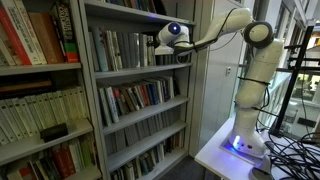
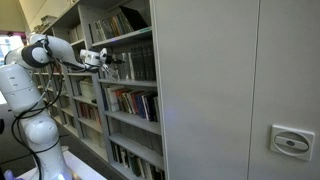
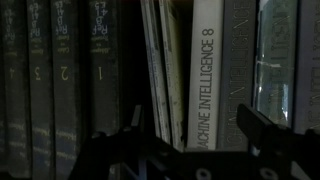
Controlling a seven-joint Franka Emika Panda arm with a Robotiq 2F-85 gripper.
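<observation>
My gripper is open, its two dark fingers spread along the lower part of the wrist view with nothing held. In front of it stands an upright row of books. A pale book labelled MACHINE INTELLIGENCE 8 [image 3: 205, 75] falls between the fingers in that view. Thin light-coloured volumes [image 3: 165, 70] lean slightly just left of it. In exterior view 1 the gripper [image 1: 155, 46] is small and dark against an upper shelf; whether it touches any book cannot be made out.
Dark numbered volumes [image 3: 65, 75] fill the left, beyond a dark gap. Right of the pale book come a dark book [image 3: 236, 60] and a glossy greenish one [image 3: 275, 60]. The bookcase's side post [image 1: 92, 90] rises left of the arm. A white table [image 1: 225, 158] holds the arm's base.
</observation>
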